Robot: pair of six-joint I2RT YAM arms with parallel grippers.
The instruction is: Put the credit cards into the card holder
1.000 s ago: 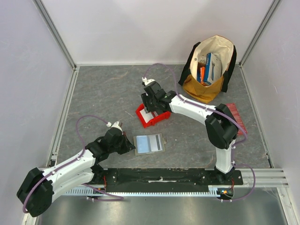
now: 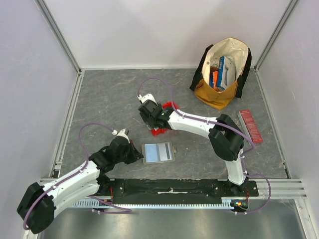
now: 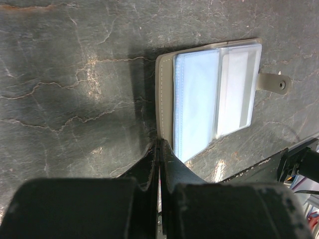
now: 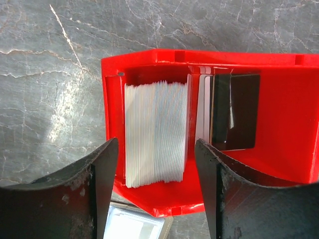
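The card holder point(image 3: 197, 99) lies open and flat on the table, with clear sleeves and a snap tab; from above it shows at the front middle point(image 2: 159, 153). At its left edge my left gripper is shut, and nothing shows between its fingers. A red box point(image 4: 284, 114) holds a tight row of white cards point(image 4: 155, 132) on edge, with a few pale and dark cards point(image 4: 241, 112) beside them. Over this box stands my right gripper, open and empty, its fingers to either side of the white row. The right arm hides most of the box from above.
At the back right stands a mustard-and-black bag point(image 2: 217, 97) with boxes inside. A long red box point(image 2: 250, 126) lies by the right wall. The table's back left is clear.
My right arm has shifted left and toward the front, now covering more of the red box's left part. The left gripper and the card holder look unmoved.
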